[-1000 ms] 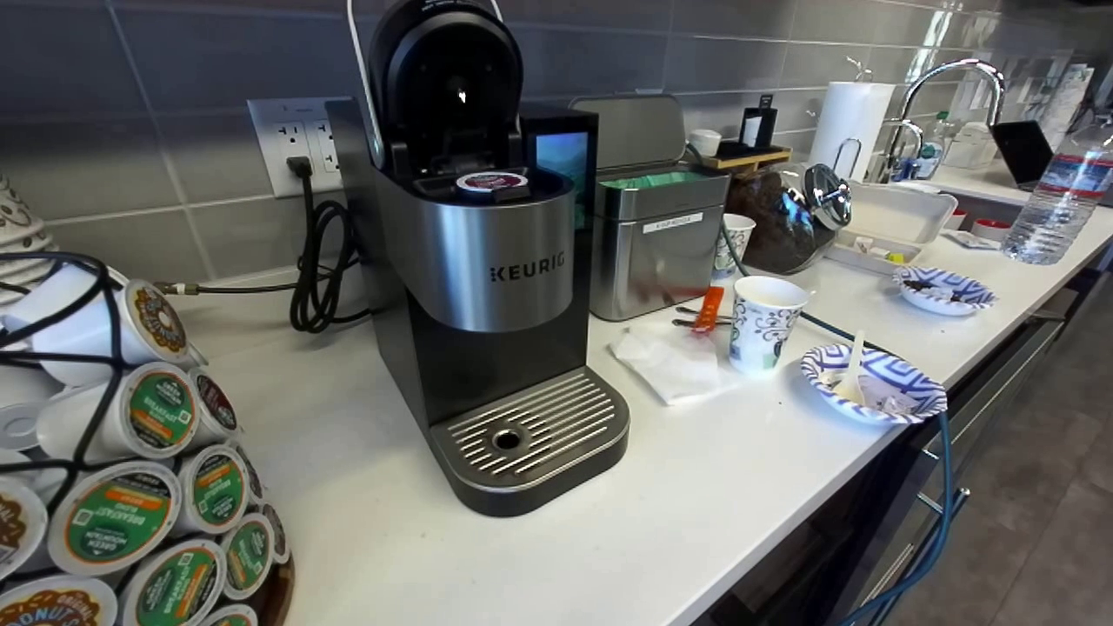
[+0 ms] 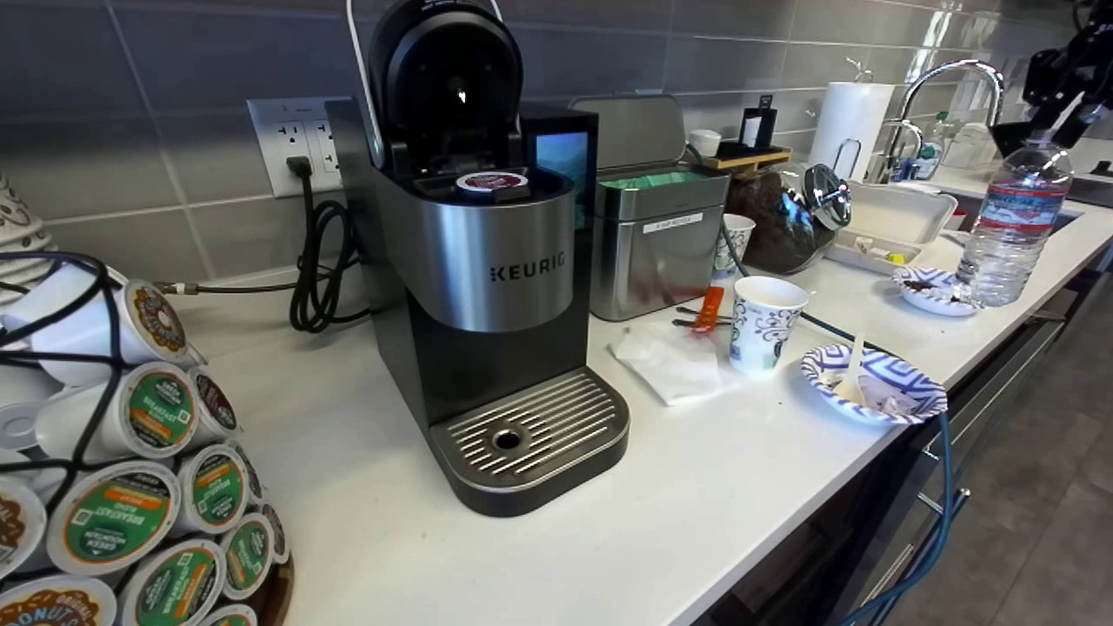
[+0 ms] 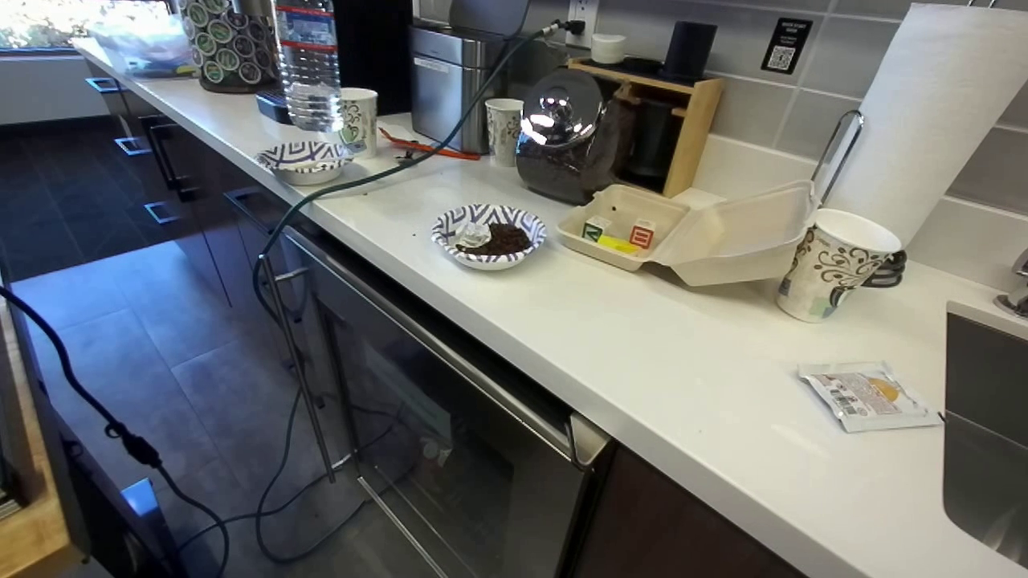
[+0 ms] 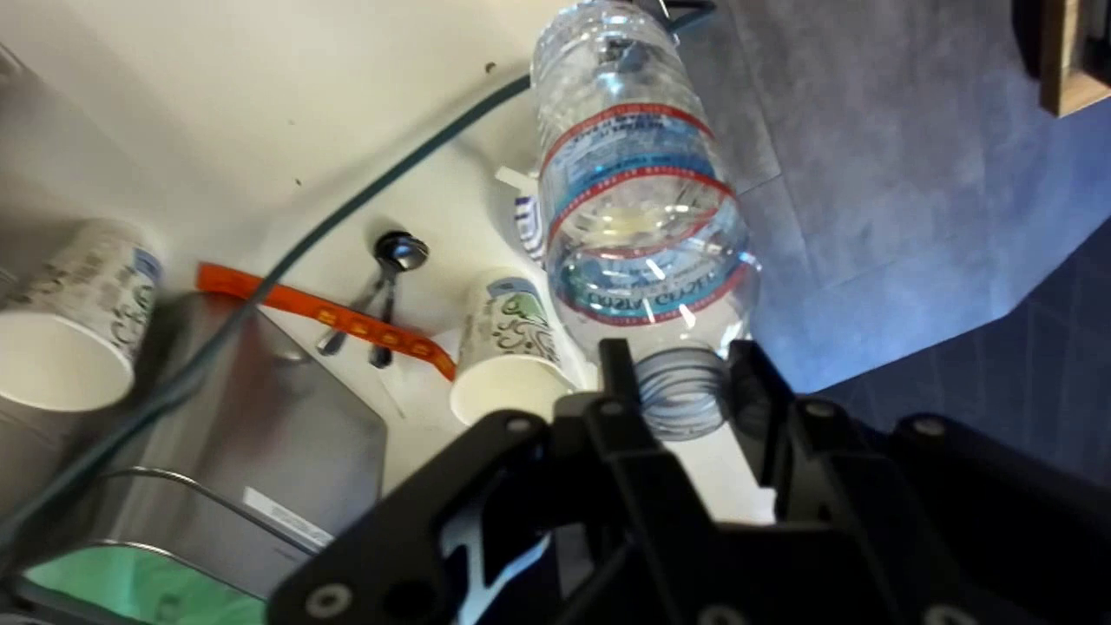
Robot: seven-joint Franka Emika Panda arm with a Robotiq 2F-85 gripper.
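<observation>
My gripper is shut on the neck of a clear plastic water bottle (image 4: 637, 224) with a red and blue label; its mouth shows uncapped between the fingers. In exterior view 1 the bottle (image 2: 1012, 224) hangs upright at the right, in front of the far bowl, with the gripper (image 2: 1046, 130) at its top. Exterior view 2 shows the bottle (image 3: 308, 67) above the counter's front edge; the gripper is out of that view. The Keurig coffee maker (image 2: 469, 261) stands with its lid raised and a pod (image 2: 492, 183) in the holder.
A paper cup (image 2: 764, 325) and a patterned bowl (image 2: 874, 384) stand right of the coffee maker. A bowl with dark grounds (image 3: 489, 237) sits further along. A green cable (image 3: 385, 173) crosses the counter and hangs off its edge. Pods (image 2: 115, 511) are stacked at the left.
The bottle has moved left and nearer to the coffee maker in exterior view 1, now overlapping the far bowl. The gripper has come into sight above it.
</observation>
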